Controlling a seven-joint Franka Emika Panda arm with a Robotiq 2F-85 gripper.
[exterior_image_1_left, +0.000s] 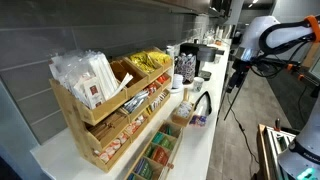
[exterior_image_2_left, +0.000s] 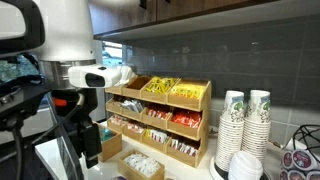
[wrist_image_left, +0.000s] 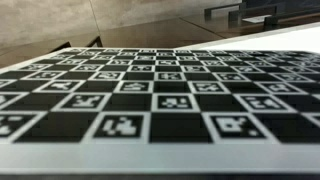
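Note:
A flat black-and-white checkered marker board (wrist_image_left: 170, 95) spans most of the wrist view, seen at a shallow angle, with its pale near border along the bottom. At the right of exterior view 1, my gripper (exterior_image_1_left: 238, 78) is off the counter's right side, at the end of the white arm (exterior_image_1_left: 278, 38). The arm (exterior_image_2_left: 70, 75) looms large at the left of exterior view 2. No fingers are visible in the wrist view, and the fingers are too small or hidden elsewhere. Whether the gripper holds the board cannot be told.
On the counter (exterior_image_1_left: 212, 130) stands a wooden rack (exterior_image_1_left: 110, 120) of packets. Lower wooden boxes (exterior_image_1_left: 157, 150) stand before it. Stacked paper cups (exterior_image_2_left: 231, 120) stand beside the rack, near a stack of white cup lids. Floor right of the counter looks mostly clear.

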